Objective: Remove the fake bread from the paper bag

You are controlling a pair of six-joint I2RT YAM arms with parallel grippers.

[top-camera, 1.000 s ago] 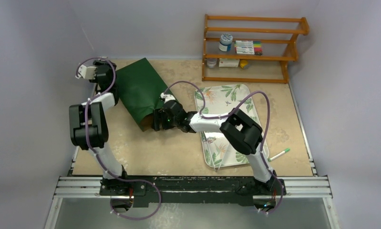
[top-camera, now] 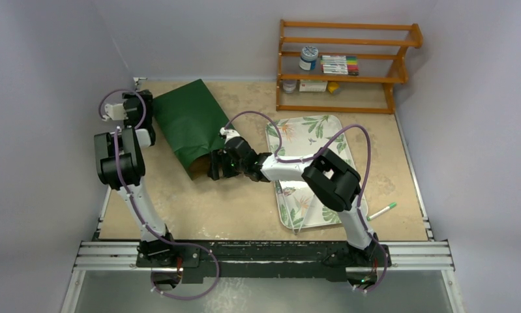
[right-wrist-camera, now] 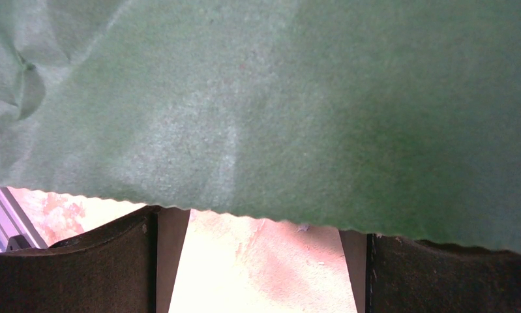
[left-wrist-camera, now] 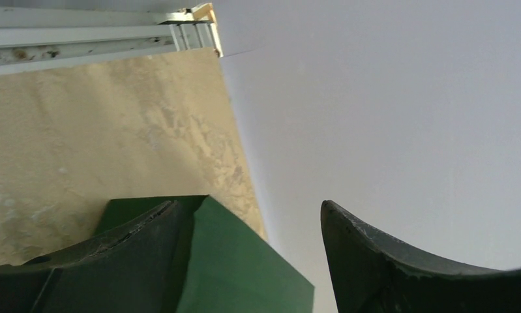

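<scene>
The green paper bag (top-camera: 189, 117) lies in the back left, its mouth toward the front, with a brown inside showing. No bread can be seen. At the bag's closed left end my left gripper stands open, a green corner just below and between its fingertips. At the mouth, my right gripper has its fingers apart, under or behind the paper's edge (right-wrist-camera: 257, 163); I cannot tell that it grips anything.
A floral tray (top-camera: 336, 218) lies to the right, a wooden rack (top-camera: 336, 107) with jars and markers at the back right, a green-capped marker (top-camera: 381, 211) at the front right. The front middle of the board is clear.
My left gripper has moved a little to the left, and the bag's far end has shifted slightly left. The right arm has barely moved.
</scene>
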